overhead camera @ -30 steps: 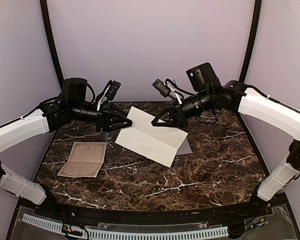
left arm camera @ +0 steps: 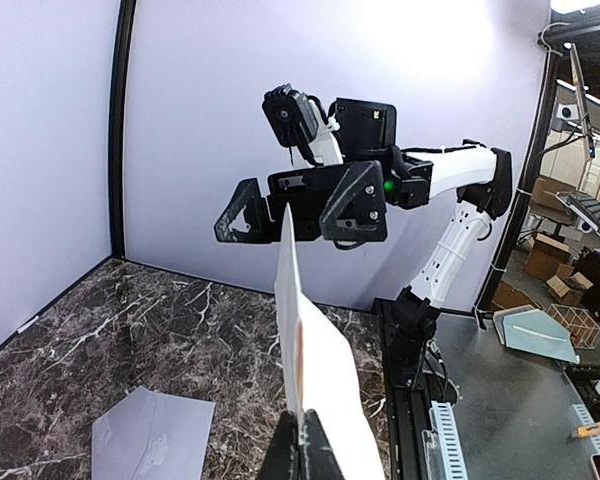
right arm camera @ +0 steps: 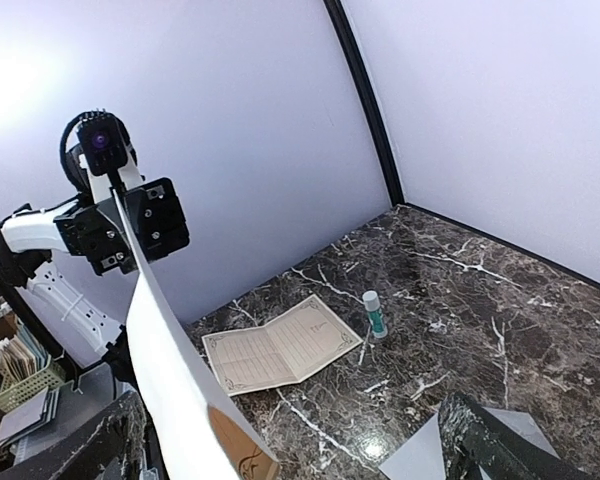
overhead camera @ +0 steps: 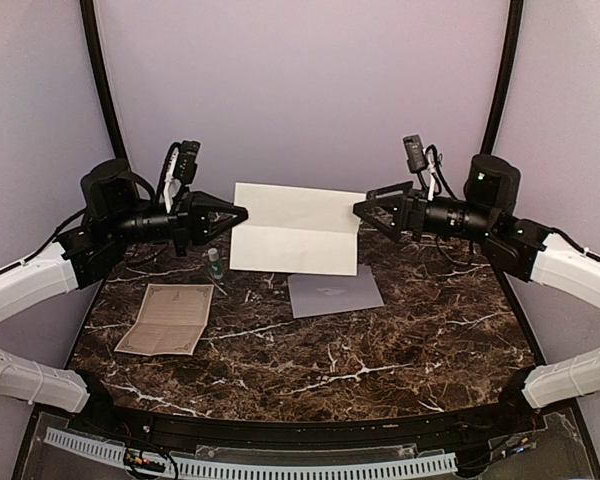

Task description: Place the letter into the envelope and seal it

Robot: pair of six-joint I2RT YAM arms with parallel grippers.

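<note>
A white sheet (overhead camera: 295,232) with a crease across its middle hangs in the air. My left gripper (overhead camera: 242,213) is shut on the sheet's left edge; in the left wrist view, the sheet (left arm camera: 292,330) rises edge-on from the fingertips. At its right edge my right gripper (overhead camera: 360,208) stands open. In the right wrist view, a curled corner with a tan, patterned face (right arm camera: 242,440) reaches between the spread fingers. Below lies a grey-white envelope (overhead camera: 335,294), partly hidden by the sheet. A tan bordered letter (overhead camera: 168,320) rests on the table at left.
A small green glue stick (overhead camera: 215,264) with a white cap stands behind the tan letter. The dark marble table (overhead camera: 430,340) is clear at the front and right.
The sheet has swung from tilted to nearly level and risen. My right gripper has moved right, from the sheet's upper middle to its right edge; the left has moved slightly left and up.
</note>
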